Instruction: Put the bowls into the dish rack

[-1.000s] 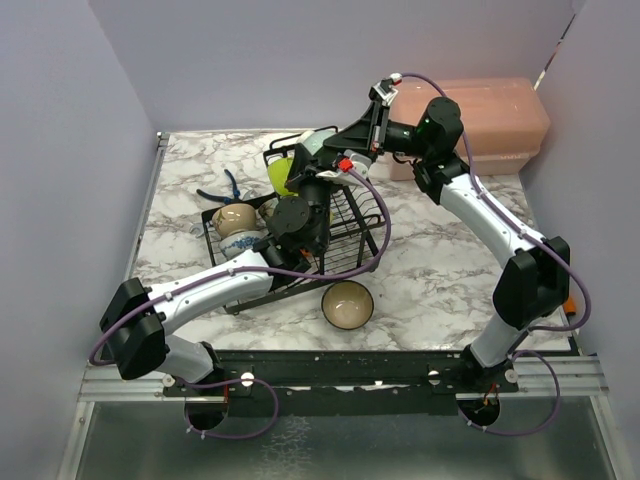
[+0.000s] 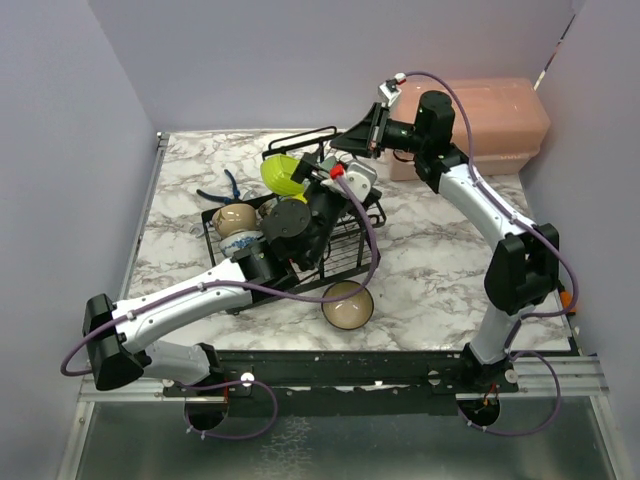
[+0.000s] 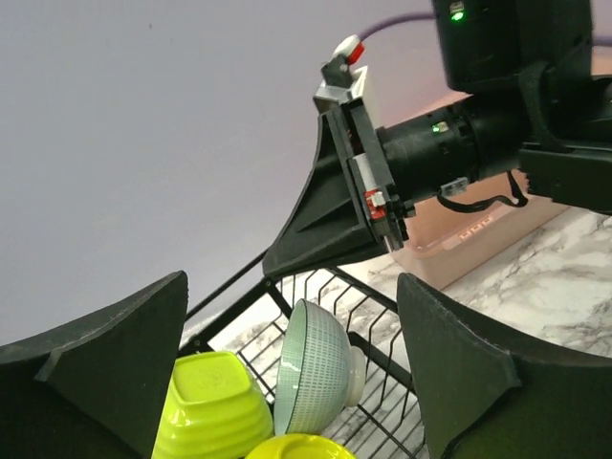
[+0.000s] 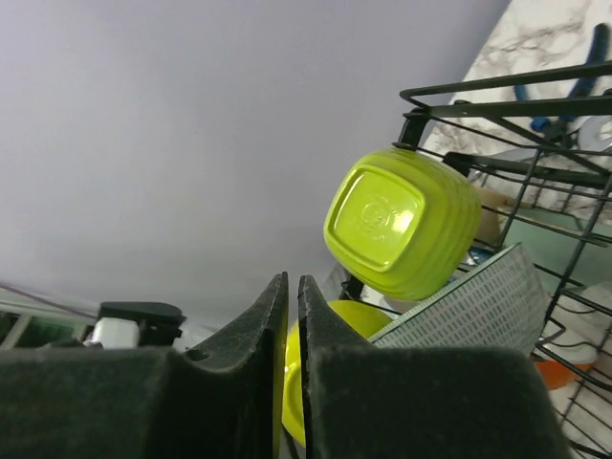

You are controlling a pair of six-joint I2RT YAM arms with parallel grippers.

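Note:
In the top view the dish rack [image 2: 340,250] holds bowls: green ones [image 2: 283,174], a brown one [image 2: 236,217] and a patterned one. A pale patterned bowl [image 3: 316,368] stands on edge in the rack beside the square green bowl [image 3: 212,406]. A brown bowl [image 2: 348,305] lies on the counter in front. My left gripper [image 2: 330,180] is over the rack, open, with nothing between its fingers in its wrist view. My right gripper [image 2: 350,140] is above the rack's back right; its fingertips look close together in its wrist view, nothing visible between them.
A pink bin [image 2: 500,125] stands at the back right. Blue pliers [image 2: 215,196] lie left of the rack. The counter is clear to the right and front right of the rack.
My left gripper has shifted and its arm extends differently over the rack. The pale bowl, earlier up between the grippers, now sits down in the rack. My right arm has moved slightly.

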